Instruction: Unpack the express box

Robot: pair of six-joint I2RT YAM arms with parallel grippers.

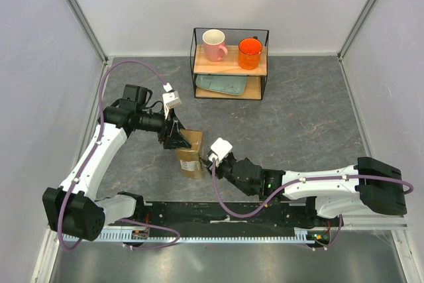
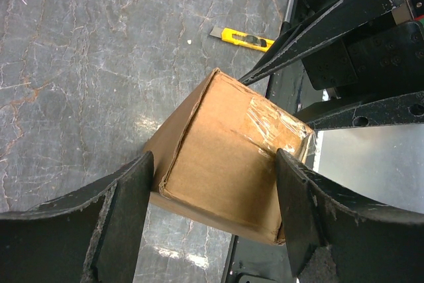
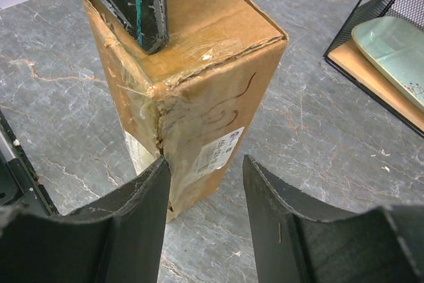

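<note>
A taped brown cardboard box (image 1: 191,157) stands upright on the grey tabletop, a white label (image 3: 218,150) on one side. My left gripper (image 1: 175,140) is at its top, the fingers (image 2: 126,197) parted around the upper part of the box; whether they clamp it cannot be told. One left fingertip shows against the taped top in the right wrist view. To the right of the box, my right gripper is open with nothing clamped. One right finger (image 3: 149,197) overlaps the taped corner in view; contact is unclear.
A yellow utility knife (image 2: 245,39) lies on the table near the right arm. At the back stands a two-tier rack (image 1: 228,69) with a pink mug (image 1: 213,44), an orange mug (image 1: 250,54) and a pale green tray (image 1: 222,84). The table's right side is clear.
</note>
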